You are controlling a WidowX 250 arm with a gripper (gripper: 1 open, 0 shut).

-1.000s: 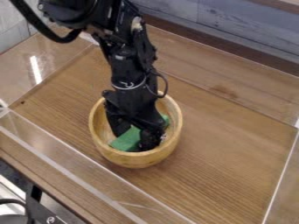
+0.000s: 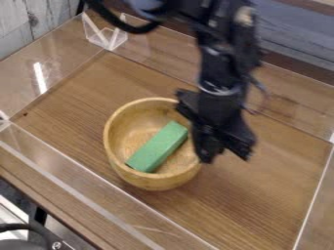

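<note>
A round wooden bowl point(image 2: 123, 137) sits on the table, with a green block point(image 2: 156, 148) lying diagonally inside it. My black gripper point(image 2: 222, 139) is over the bowl's right rim and beyond it, blurred. Its fingers are hard to make out; nothing shows held.
The wooden table point(image 2: 248, 200) is clear to the right and in front. A clear plastic object point(image 2: 102, 29) stands at the back left. The table's edge runs along the lower left.
My gripper has moved out of the bowl toward the right, uncovering the green block, which stays in the bowl.
</note>
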